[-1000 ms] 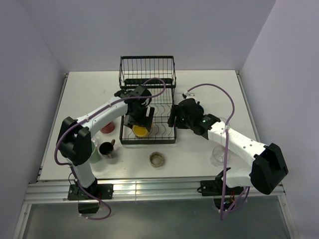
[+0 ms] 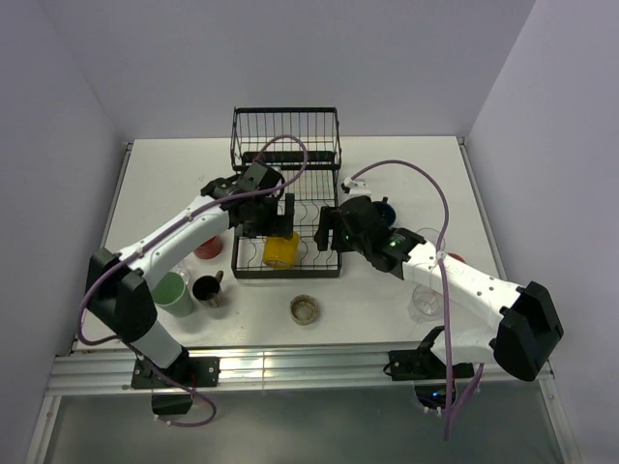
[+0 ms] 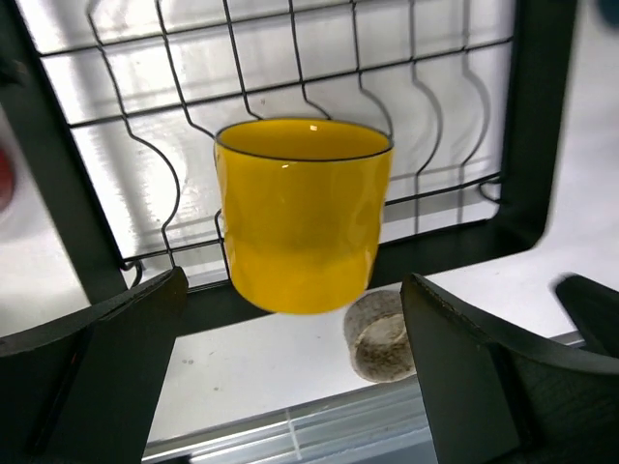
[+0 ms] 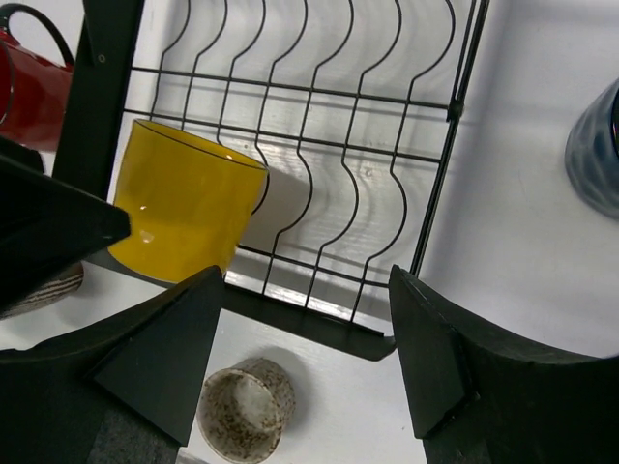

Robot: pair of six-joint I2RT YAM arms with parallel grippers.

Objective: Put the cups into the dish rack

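Note:
In the front part of the black wire dish rack [image 2: 290, 274] lies a yellow cup [image 2: 281, 251], tipped against the wires. The left wrist view shows this yellow cup [image 3: 302, 227] ahead of my left gripper, which stands open above it and does not hold it. Open and empty, my right gripper hovers over the rack's right front corner. Outside the rack are a small speckled cup [image 2: 304, 309] in front, a red cup [image 2: 208, 247], a green cup [image 2: 173, 295] and a dark cup [image 2: 207, 289] to the left, and a blue cup [image 4: 600, 150] to the right.
Clear glasses [image 2: 426, 303] stand at the right, partly behind the right arm. Both grippers are close together over the rack. The rack's upper tier [image 2: 285, 126] rises at the back. Bare table [image 2: 372, 314] shows at front right.
The yellow cup was more upright and has tipped over onto its side in the rack. My left gripper has pulled back slightly left; the right one has shifted left toward the rack.

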